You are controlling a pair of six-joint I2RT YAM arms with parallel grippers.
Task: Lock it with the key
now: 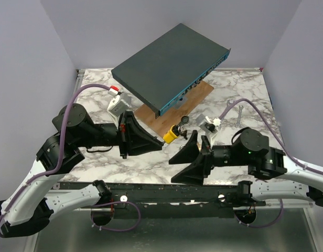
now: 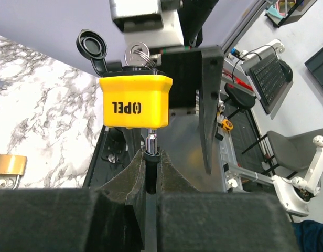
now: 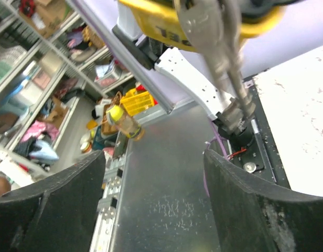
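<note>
A yellow padlock [image 2: 135,101] marked OPEL, its lettering upside down, is held up by my left gripper. That gripper is shut on the metal shank [image 2: 151,139] below the yellow body. At the top, a black cap [image 2: 92,44] hangs open beside key rings [image 2: 138,55]. Blurred grey keys [image 3: 206,31] dangle close to the camera in the right wrist view. My right gripper is open, nothing between its fingers; from above, the gripper [image 1: 173,169] is just to the right of and below the padlock [image 1: 171,135], apart from it.
A brass padlock [image 2: 9,165] lies on the marble surface. At the back, a large dark panel [image 1: 169,65] overhangs a brown board [image 1: 161,123]. Wrenches [image 1: 239,115] lie at the right. Marble at front [image 1: 119,170] is clear.
</note>
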